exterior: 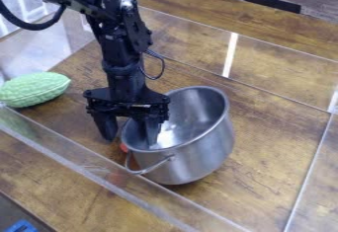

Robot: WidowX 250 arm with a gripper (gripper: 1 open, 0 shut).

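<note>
A large steel pot (199, 152) with a wire handle stands on the wooden table. My black gripper (129, 127) is down at the pot's left rim, one finger outside it and the other reaching over or into the pot. Whether it grips the wall is hard to make out. A small orange-red spot shows by the handle, below the gripper.
A green corn-like toy (32, 90) lies to the left of the gripper. Clear panels or strips cross the wooden table (271, 117). A blue object (19, 226) is at the bottom-left corner. The right of the table is clear.
</note>
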